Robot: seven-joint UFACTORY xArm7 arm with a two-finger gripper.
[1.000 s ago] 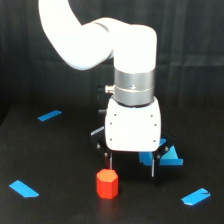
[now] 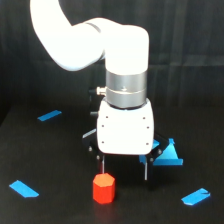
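The red block point(image 2: 103, 188), with a six-sided outline, sits on the dark table in front of the white arm. My gripper point(image 2: 125, 170) is low over the table and open, its two thin fingers wide apart with nothing seen between them. The left finger comes down right behind the red block; whether they touch, I cannot tell. Behind and to the right of the gripper is a blue piece point(image 2: 170, 155) with a triangular outline, partly hidden by the hand.
Blue strips mark the table at the back left point(image 2: 49, 115), front left point(image 2: 23, 189) and front right point(image 2: 196, 197). A dark curtain hangs behind. Much of the table to the left is clear.
My gripper has shifted a little to the left and toward the camera. The red block has also moved slightly left and nearer the camera. The blue piece stays put.
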